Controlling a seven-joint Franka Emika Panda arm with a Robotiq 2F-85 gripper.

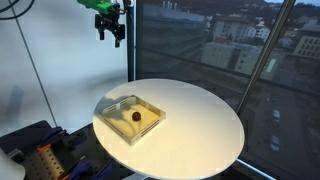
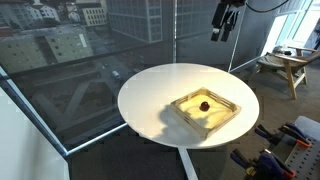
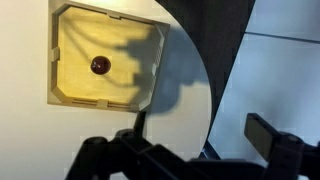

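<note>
A shallow wooden tray (image 1: 155,127) rests on the round white table, toward the robot's side. Inside it sits one small dark red round object (image 3: 100,65), with bare tray floor around it. High above the table, in exterior view 1, my gripper (image 1: 109,44) hangs well clear of the tray. Its fingers (image 3: 262,137) are spread wide in the wrist view, and nothing is between them. Exterior view 2 shows the gripper (image 2: 222,38) at the top, above and behind the tray (image 2: 207,134).
Most of the round white table (image 1: 200,125) is bare. Large windows stand behind it, and a white panel (image 1: 70,60) is at the left. In exterior view 2 a wooden chair (image 2: 285,70) is at the far right, off the table.
</note>
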